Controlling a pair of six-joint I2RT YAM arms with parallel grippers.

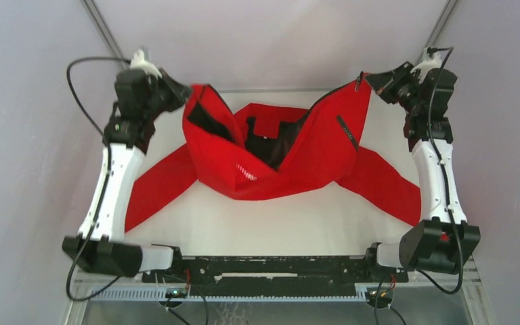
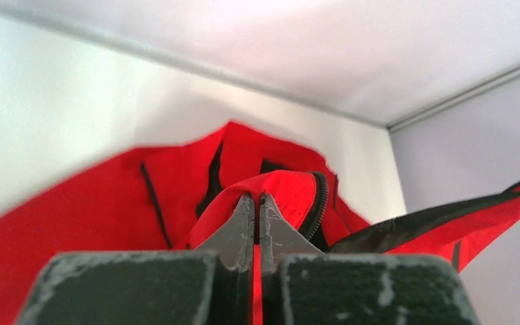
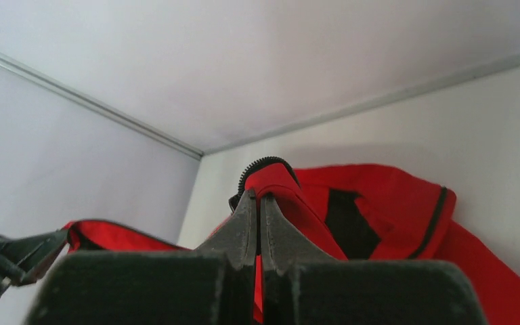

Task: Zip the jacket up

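Note:
The red jacket hangs spread open between my two arms, its black lining showing in the middle. My left gripper is shut on the jacket's left front panel, raised above the table; in the left wrist view red cloth passes between its fingertips. At the upper right, my right gripper is shut on the right front panel's corner. Close to those fingers in the right wrist view runs a black zipper edge. A dark zipper pull appears to hang near the right gripper.
Red sleeves lie out to both sides on the white table. The front of the table is bare. A back wall and side walls enclose the space.

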